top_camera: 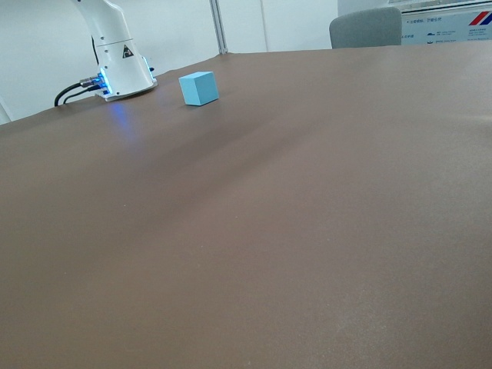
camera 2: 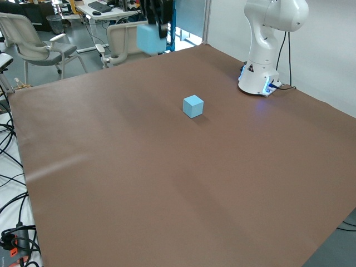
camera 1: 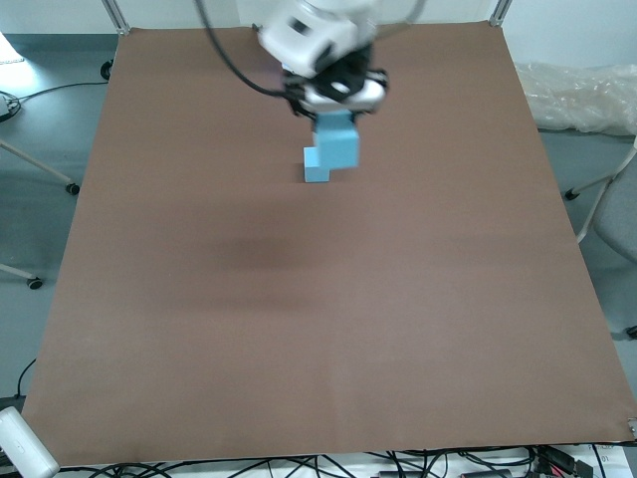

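My gripper [camera 1: 336, 112] is shut on a light blue cube [camera 1: 337, 141], held in the air; in the left view it appears just above and partly over a second light blue cube [camera 1: 317, 171]. In the right view the held cube [camera 2: 151, 39] hangs high under the dark gripper [camera 2: 158, 23], while the second cube [camera 2: 193, 106] sits on the brown table [camera 2: 183, 194]. The top view shows the resting cube [top_camera: 199, 89]; the gripper is out of that view.
The robot's white base [camera 2: 260, 79] with its cables stands at the table's far edge. Most of the table is bare. Chairs [camera 2: 39, 50] and cables lie beyond the edges.
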